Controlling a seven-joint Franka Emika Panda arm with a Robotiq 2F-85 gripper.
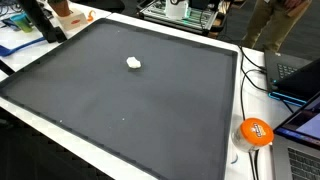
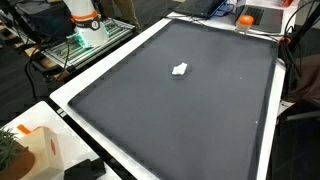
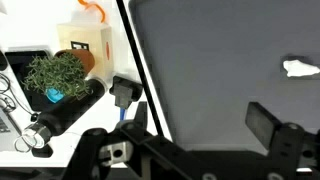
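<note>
A small white crumpled piece, perhaps paper or cloth, lies alone on the dark grey board. The same white piece shows near the upper middle of the board in exterior view 2, and the white piece sits near the right edge of the wrist view. My gripper is open above the board, its two dark fingers wide apart with nothing between them. In the wrist view the white piece lies up and to the right of the gripper. Neither exterior view clearly shows the gripper.
Beside the board in the wrist view stand a potted plant, a dark cylinder and a beige box. An orange-topped round container and laptops are at the opposite side. Most of the board is clear.
</note>
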